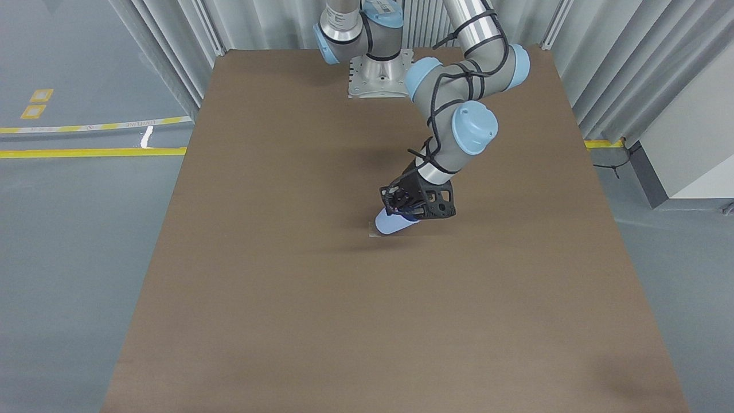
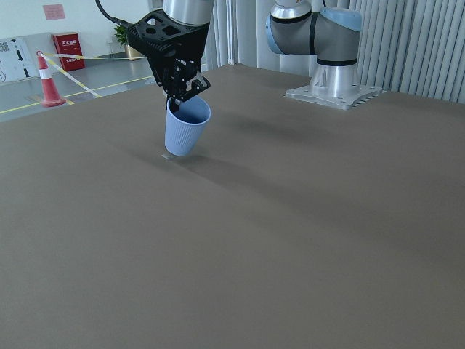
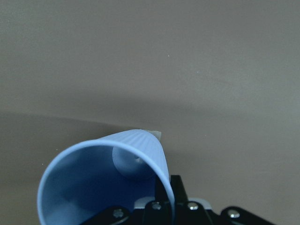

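Note:
A ribbed light blue cup (image 1: 390, 221) is under my gripper on the brown table (image 1: 385, 310). In the left view the cup (image 2: 182, 133) is tilted, its mouth up toward the gripper (image 2: 174, 102) and its base low near the table. The wrist view looks into its open mouth (image 3: 70, 183); the gripper's fingers are shut on its wall, one inside and one outside. A small clear piece (image 2: 167, 156), perhaps tape, lies by the base.
The base of my arm (image 1: 378, 79) stands at the back of the table. The rest of the tabletop is bare, with curtains behind it.

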